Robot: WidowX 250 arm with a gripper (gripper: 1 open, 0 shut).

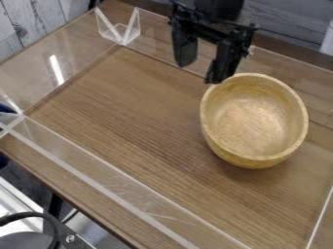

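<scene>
My black gripper (203, 58) hangs at the top centre of the camera view, its dark fingers apart and pointing down, with nothing visible between them. It is above and a little behind a round, light-yellow bowl (254, 136) on the right side of the wooden table. The bowl looks empty and stands upright.
Clear plastic walls and strips (78, 175) run along the left and front of the table, with a clear bracket (120, 29) at the back left. Black cables (46, 231) lie outside at the lower left. The middle of the table is bare.
</scene>
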